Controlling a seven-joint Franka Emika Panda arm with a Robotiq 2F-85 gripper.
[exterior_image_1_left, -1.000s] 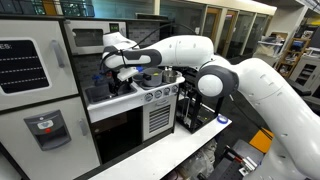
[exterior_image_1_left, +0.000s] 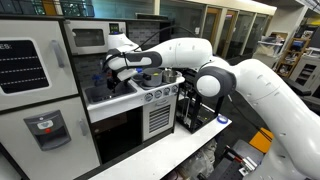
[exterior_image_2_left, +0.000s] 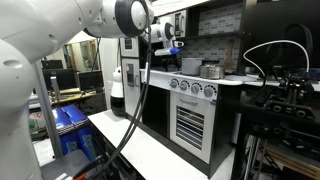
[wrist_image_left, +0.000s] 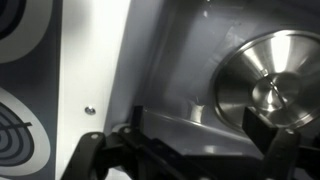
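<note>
A round, shiny metal lid or shallow pan (wrist_image_left: 235, 85) with a central knob-like part lies in the grey sink (wrist_image_left: 180, 65), at the right of the wrist view. My gripper is open over the sink, its dark fingers (wrist_image_left: 262, 130) spread along the bottom of that view. One finger overlaps the near edge of the metal piece in the picture; whether they touch cannot be told. Nothing shows between the fingers. In exterior view 1 the gripper (exterior_image_1_left: 116, 76) hangs above the sink (exterior_image_1_left: 98, 95) of the toy kitchen, too small for detail.
Beside the sink, a white counter strip (wrist_image_left: 92, 65) borders the stove's printed burners (wrist_image_left: 18, 135). A metal pot (exterior_image_2_left: 211, 70) stands on the stove, right of the gripper. A microwave (exterior_image_1_left: 88, 37) and tiled back wall bound the sink's far side.
The arm's wrist and gripper have shifted only slightly over the sink. The kitchen and the pots look unmoved.
</note>
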